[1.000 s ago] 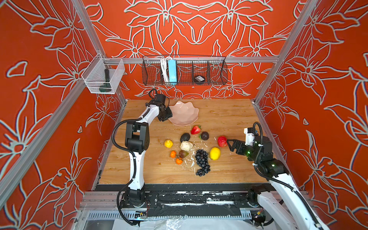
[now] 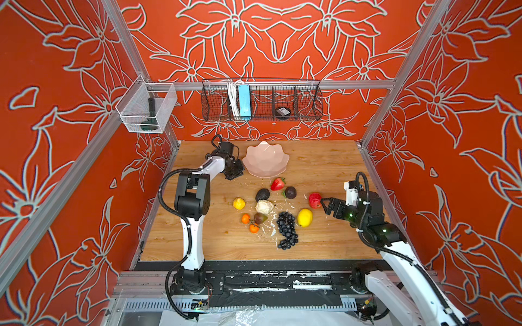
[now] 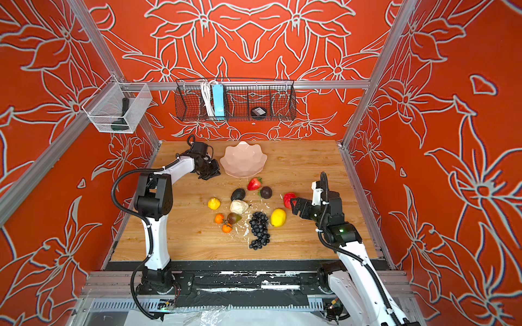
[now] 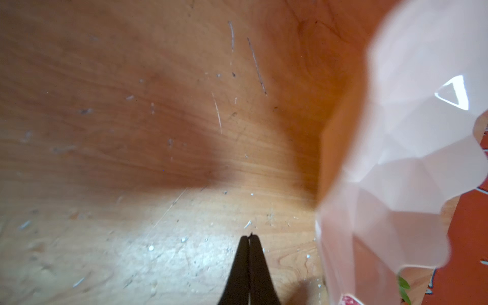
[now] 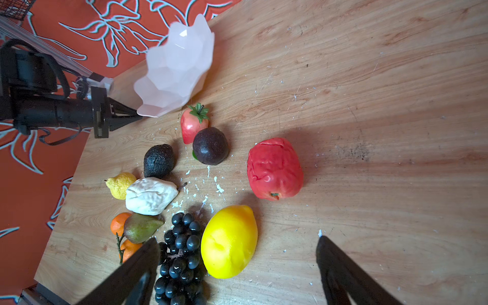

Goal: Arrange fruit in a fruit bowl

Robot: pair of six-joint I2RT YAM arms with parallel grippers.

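The pink bowl rests empty at the back of the table. Just left of it is my left gripper, its fingertips together and nothing between them; the bowl's wall stands apart on the right in the left wrist view. My right gripper is open over bare wood, with the yellow fruit near its left finger and a red fruit ahead. In front of the bowl lie a strawberry, a dark round fruit, an avocado, a white fruit and black grapes.
A small lemon, a pear and oranges lie at centre left. A wire basket hangs on the back wall and a clear bin at left. Table room is free at the right and back right.
My left gripper has gone from open at the bowl's rim to shut beside it. Its fingers missed the bowl's rim as they closed and caught nothing. The bowl has shifted slightly right, away from the fingers. The right arm has barely moved.
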